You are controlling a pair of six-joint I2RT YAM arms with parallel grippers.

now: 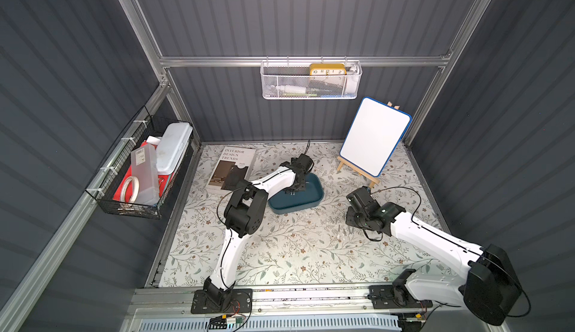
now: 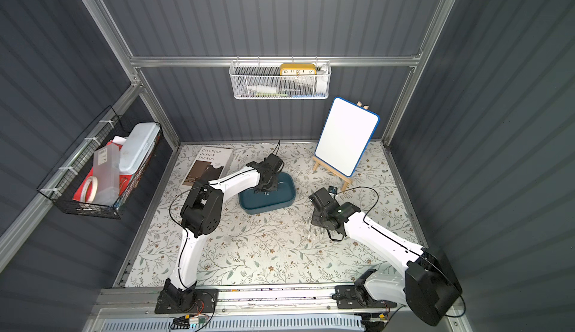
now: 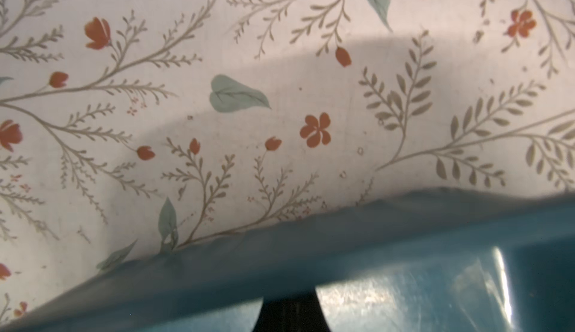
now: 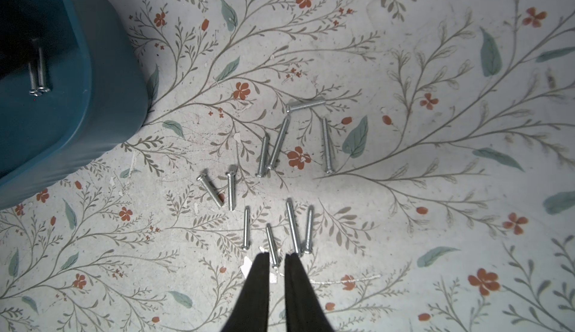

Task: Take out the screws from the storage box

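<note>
The blue storage box (image 1: 305, 200) stands mid-table, with a few screws (image 4: 42, 68) inside near its middle. My left gripper (image 1: 294, 186) is down in the box; in the left wrist view its dark shut tip (image 3: 290, 311) is beside the box wall, nothing visible in it. Several loose screws (image 4: 276, 143) lie spread on the table right of the box. My right gripper hangs over them, its fingers narrowly apart, with nothing visibly held.
A magazine (image 1: 230, 158) lies at the back left, a whiteboard on an easel (image 1: 375, 134) stands at the back right. Baskets hang on the left (image 2: 101, 206) and back walls. The front table is clear.
</note>
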